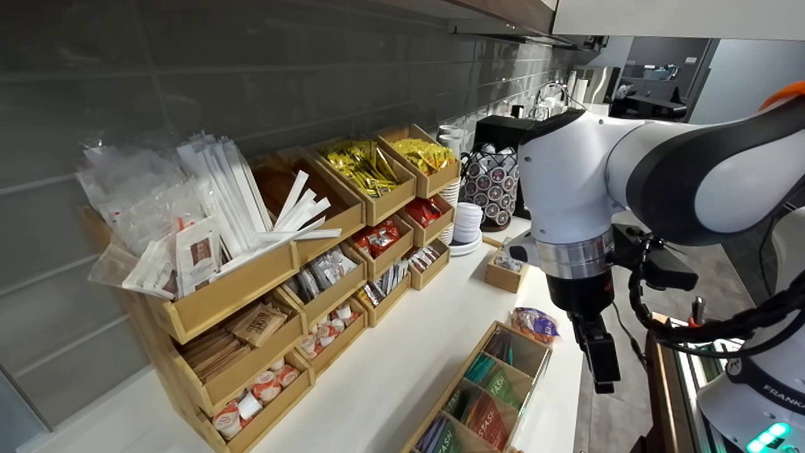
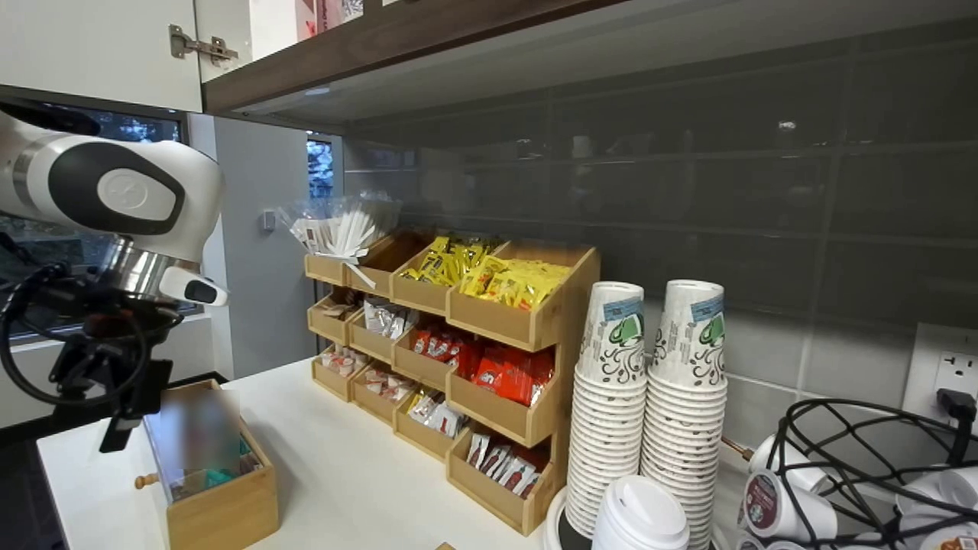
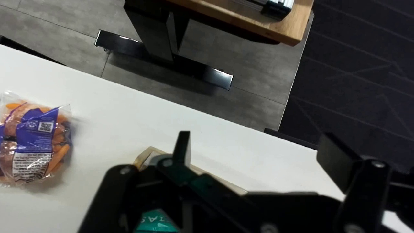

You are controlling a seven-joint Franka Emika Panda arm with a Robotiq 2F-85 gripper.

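Note:
My gripper is open, its two fingers wide apart with nothing between them. In exterior view 1 the gripper (image 1: 596,370) hangs fingers down, to the right of a wooden tea box (image 1: 494,332) and above the counter's front edge. Several tea packets (image 1: 487,419) fill the box's compartments. The tea box (image 2: 261,499) stands near the counter's edge in exterior view 2, with a small knob (image 2: 145,480) on its side. A bag of carrots (image 3: 33,143) in purple and clear plastic lies apart from the gripper on the white counter.
A tiered wooden rack (image 1: 249,294) of condiments, straws and creamers lines the wall. Stacked paper cups (image 2: 605,431) and a wire pod basket (image 2: 853,477) stand beyond it. Bare counter (image 1: 377,377) lies between rack and tea box. A cabinet (image 2: 550,55) overhangs.

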